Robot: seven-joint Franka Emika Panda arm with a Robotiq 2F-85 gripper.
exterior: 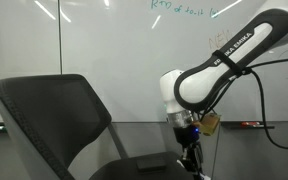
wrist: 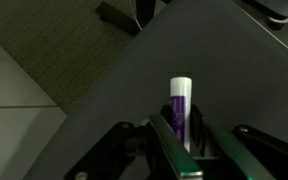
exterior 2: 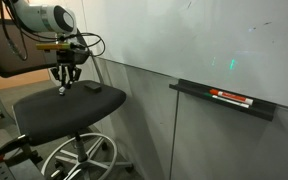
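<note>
A white and purple marker (wrist: pixel 180 100) sticks out from between the fingers of my gripper in the wrist view, and the fingers are shut on it. In exterior view 2 my gripper (exterior 2: pixel 66 74) hangs over the black chair seat (exterior 2: pixel 54 112), with the marker's pale end (exterior 2: pixel 62 91) close above the seat. Whether it touches the seat I cannot tell. Exterior view 1 has the gripper (exterior: pixel 193 160) low over the right part of the seat.
A dark block (exterior 2: pixel 94 87) lies on the seat near the gripper. The chair's backrest (exterior: pixel 52 115) rises at the left. Behind stands a whiteboard (exterior 2: pixel 224 35), with a tray (exterior 2: pixel 209 93) carrying red and white markers (exterior 2: pixel 231 97).
</note>
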